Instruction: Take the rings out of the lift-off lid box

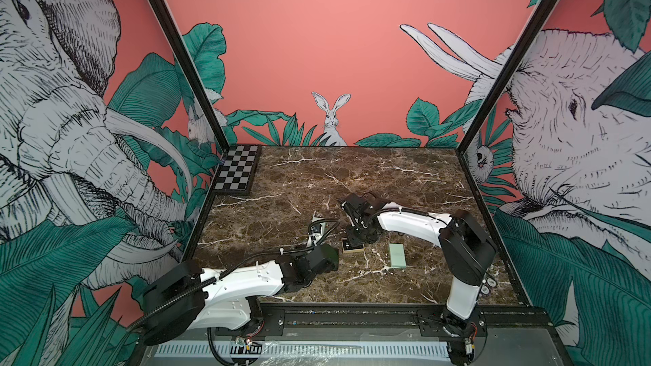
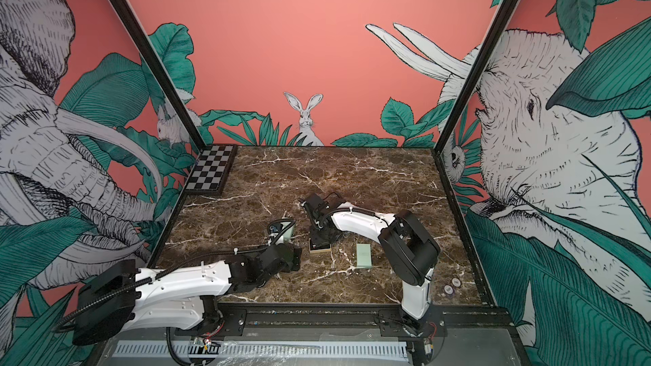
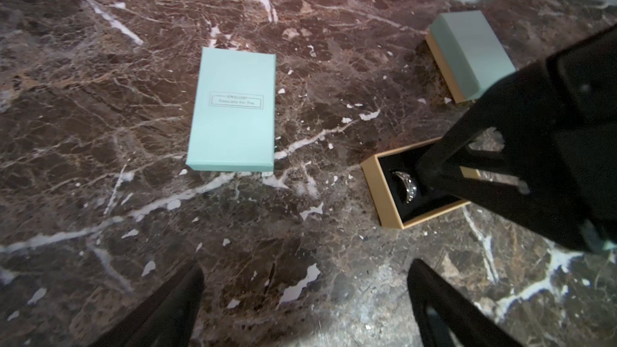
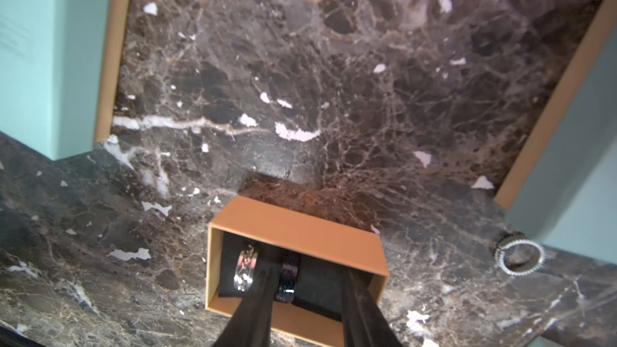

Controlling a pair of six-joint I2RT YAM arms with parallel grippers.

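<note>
An open kraft box [image 3: 382, 192] with black lining lies beneath my right gripper, whose fingers reach down into it, part open. In the right wrist view it holds a silver ring [image 4: 245, 266] and a dark shiny ring [image 4: 288, 276]; I cannot tell whether anything is between the fingers. A studded silver ring [image 4: 518, 254] lies outside, beside a mint box. My left gripper is open over bare marble, left of the open box, nothing between its fingertips.
Mint lift-off boxes [image 3: 231, 109] [image 3: 472, 51] flank the open box. Small round items [image 2: 453, 286] lie near the front right. A checkered board [image 1: 234, 168] sits at the back left. The back of the marble table [image 1: 352, 169] is otherwise clear.
</note>
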